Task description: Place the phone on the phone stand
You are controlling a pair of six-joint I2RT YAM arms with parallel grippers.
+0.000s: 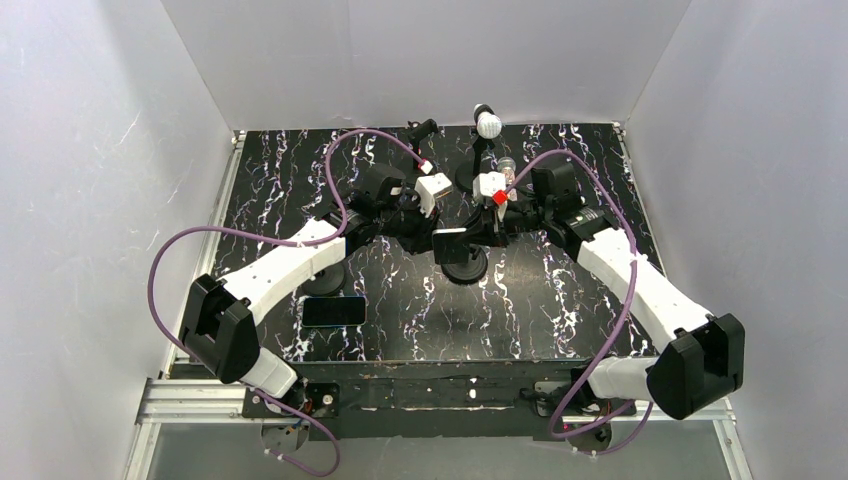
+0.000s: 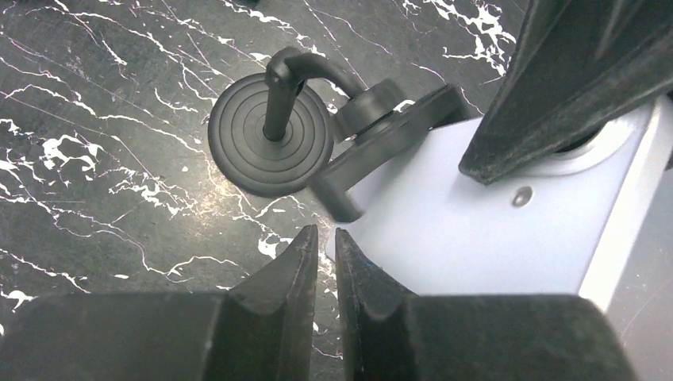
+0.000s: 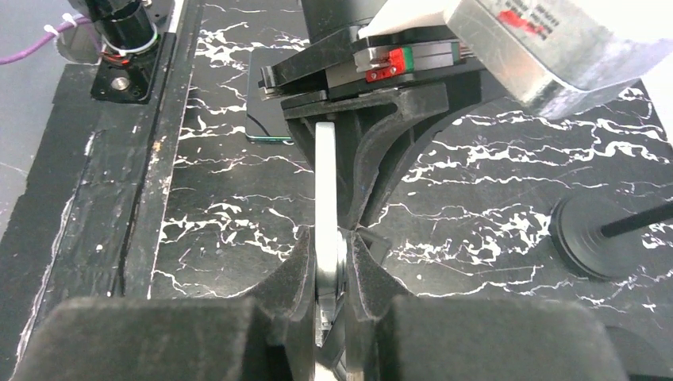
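The phone (image 1: 450,247) stands on edge above the middle stand (image 1: 464,273), its pale face filling the right of the left wrist view (image 2: 476,238). My right gripper is shut on it, seen edge-on. In the left wrist view the stand's holder (image 2: 381,135) touches or nearly touches the phone; I cannot tell if it bears it. My left gripper (image 1: 418,228) is just left of the phone; its fingertips (image 2: 298,262) look close together, with nothing clearly held.
Another dark phone (image 1: 334,312) lies at the front left near a round base (image 1: 324,282). More stands (image 1: 479,150) and a jar (image 1: 506,165) are at the back. The front middle table is clear.
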